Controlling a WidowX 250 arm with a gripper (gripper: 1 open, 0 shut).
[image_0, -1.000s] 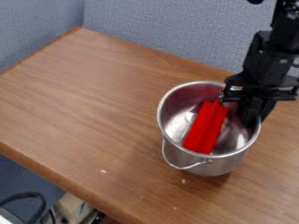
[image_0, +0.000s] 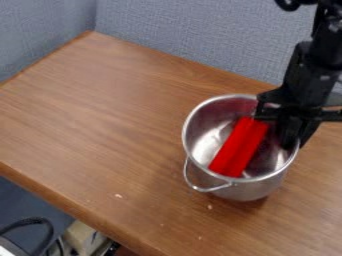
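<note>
A steel pot (image_0: 214, 128) with a wire handle stands on the right part of the wooden table. A long red object (image_0: 238, 148) lies slanted inside it. My black gripper (image_0: 286, 120) is at the pot's right rim, its lower end over or just inside the opening. Whether its fingers are open or shut, and whether anything is between them, is hard to see.
Grey padded walls (image_0: 187, 30) run along the back and left of the table. The table's left and middle are clear. Below the front left edge lie black cables (image_0: 48, 235) on the dark floor.
The gripper and arm have shifted slightly at the pot's right rim.
</note>
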